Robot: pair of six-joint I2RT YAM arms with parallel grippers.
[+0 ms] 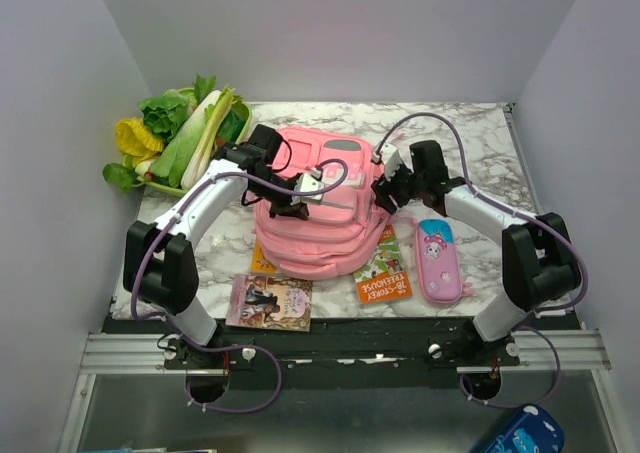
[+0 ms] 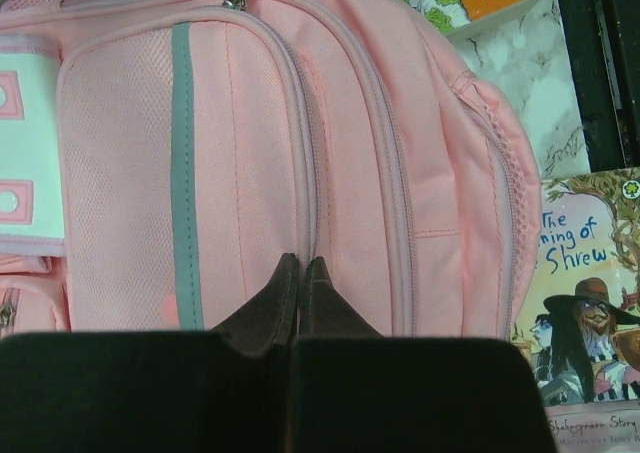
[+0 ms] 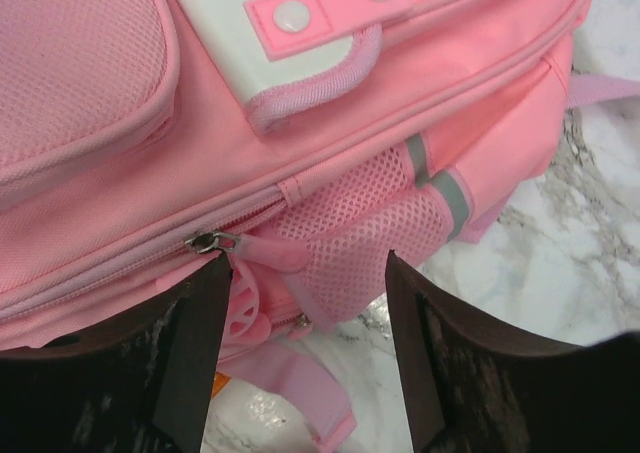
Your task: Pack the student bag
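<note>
The pink backpack [image 1: 320,235] lies on its back in the middle of the table. My left gripper is shut at the curved seam of its front pocket [image 2: 245,173], and nothing shows between the fingertips. On the bag's right side, my right gripper [image 1: 385,195] stands open. In the right wrist view a pink zipper pull [image 3: 274,252] on a metal slider hangs ahead of the gap between its fingers, not gripped. Around the bag lie a picture book [image 1: 270,303], an orange-and-green book [image 1: 383,273] and a pink pencil case [image 1: 438,261].
A green bowl of vegetables [image 1: 185,138] stands at the back left. Partly under the bag is a yellow book [image 1: 262,260]. Bare marble [image 1: 470,148] shows at the back right. A dark blue item [image 1: 525,433] lies below the table's front edge.
</note>
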